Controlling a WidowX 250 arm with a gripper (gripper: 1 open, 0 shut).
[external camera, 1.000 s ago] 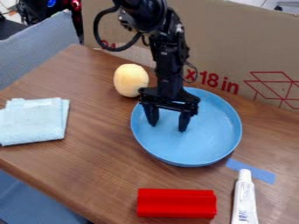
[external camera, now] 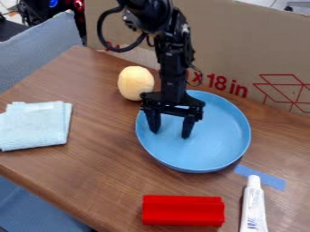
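My black gripper (external camera: 169, 121) is low over a round blue plate (external camera: 200, 150), its fingers pointing down inside the plate's left part. Its two fingers stand apart, and I see nothing clearly held between them, though the space there is small and dark. A pale yellow round object (external camera: 136, 82) sits just behind and left of the plate, near the arm.
A folded light-blue cloth (external camera: 34, 126) lies at the left, a red block (external camera: 182, 210) at the front, and a white tube (external camera: 253, 207) at the front right beside blue tape (external camera: 266, 176). A cardboard box stands behind. The middle-left table is clear.
The gripper has shifted very slightly over the plate; the objects around it have stayed where they were.
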